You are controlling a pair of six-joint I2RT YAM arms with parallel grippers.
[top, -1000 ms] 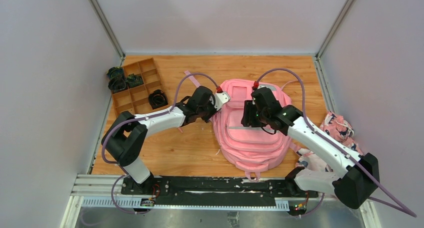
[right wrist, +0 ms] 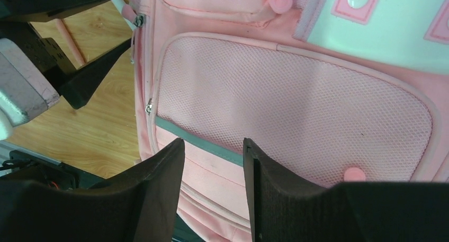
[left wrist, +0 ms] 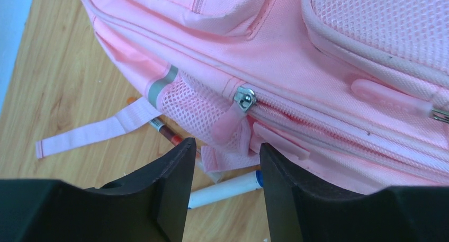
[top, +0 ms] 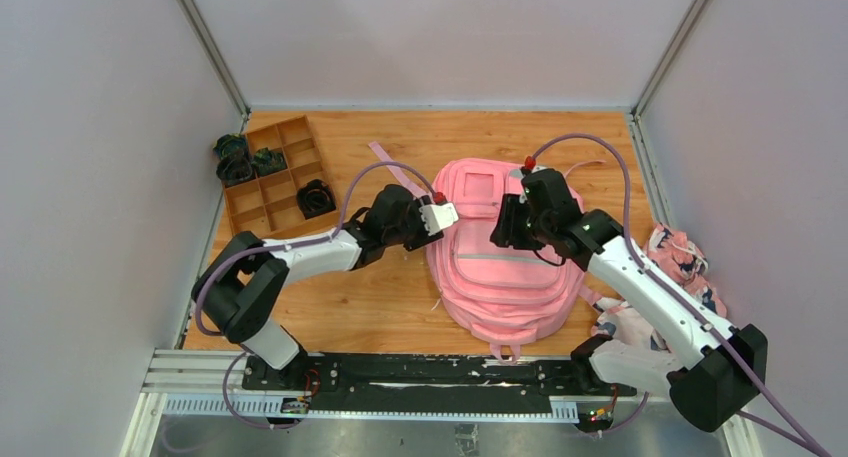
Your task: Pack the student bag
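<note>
A pink backpack [top: 505,307] lies flat on the table, front pockets up and its zippers closed where they show. At its left edge my left gripper stands open above a zipper pull [left wrist: 227,124], which appears between its fingers, not clasped. Under the bag's side mesh pocket [left wrist: 196,107] are a white marker [left wrist: 225,191] and a dark red pen [left wrist: 170,134] on the wood. My right gripper hovers over the mesh front pocket [right wrist: 227,93], fingers part open with nothing gripped.
A wooden compartment tray [top: 270,207] with dark coiled items stands at the left. Patterned pink cloth [top: 680,257] lies at the right edge. Bare tabletop [top: 370,312] shows left of the bag.
The left arm has moved slightly around the bag's left edge. The backpack lies where it was.
</note>
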